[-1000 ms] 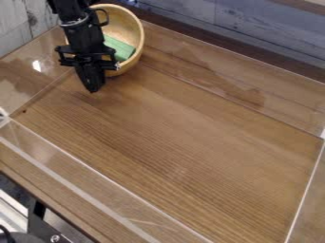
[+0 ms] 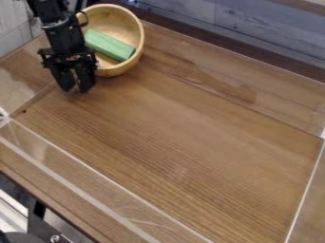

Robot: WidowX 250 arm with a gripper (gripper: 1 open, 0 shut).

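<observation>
My black gripper (image 2: 70,71) hangs at the upper left, low over the wooden table (image 2: 178,152), just at the left front edge of a cream round bowl (image 2: 124,24). It looks open, with nothing clearly held; its fingertips are dark against their shadow. A green block (image 2: 108,43) lies inside the bowl, to the right of the gripper and partly behind it.
The middle and right of the table are bare wood. A pale raised edge runs along the front and right side, and a dark object is cut off at the bottom left corner.
My gripper has moved left and lower, away from the front of the bowl, so more of the green block shows. The bowl appears to stay in place.
</observation>
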